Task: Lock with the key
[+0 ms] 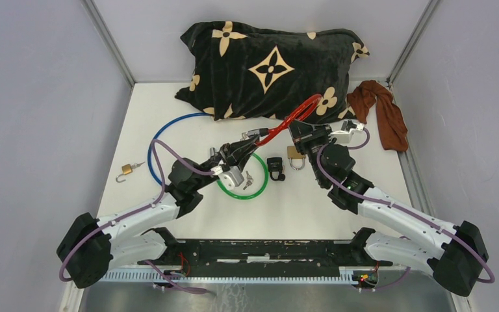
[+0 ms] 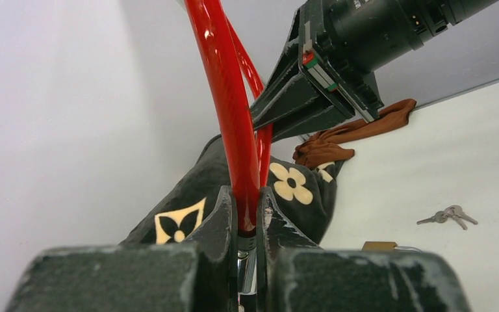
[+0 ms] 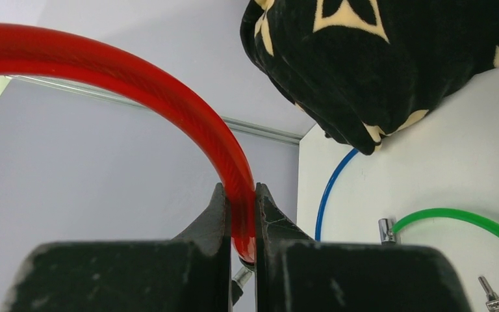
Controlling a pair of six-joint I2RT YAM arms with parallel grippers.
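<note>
A red looped cable lock with metal ends is held up between my grippers above the table. My left gripper is shut on it at a metal-capped end, seen upright in the left wrist view. My right gripper is also shut on the red cable, with a metal fitting partly showing behind its fingers. Loose keys lie on the table below. Whether a key is in the red lock cannot be seen clearly.
A brass padlock with key, a larger padlock and a black lock lie on the table, with blue and green cable loops. A pillow and brown cloth fill the back.
</note>
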